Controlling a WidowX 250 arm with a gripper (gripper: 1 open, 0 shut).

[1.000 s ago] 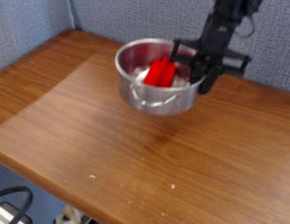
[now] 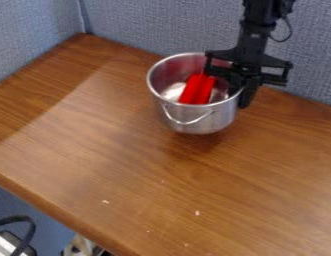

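Observation:
A steel pot [image 2: 184, 115] with a wire handle is held just above the wooden table, toward the back, with a red object [image 2: 195, 90] inside it. My black gripper [image 2: 235, 84] is at the pot's back right rim, low against it. Its fingertips are hard to make out there, but it grips the rim.
Grey padded walls [image 2: 154, 25] line the back and left of the table. The front and left of the tabletop are clear. Cables and equipment lie off the lower left edge.
The pot and my gripper have moved a little to the right. The red object stays inside the pot.

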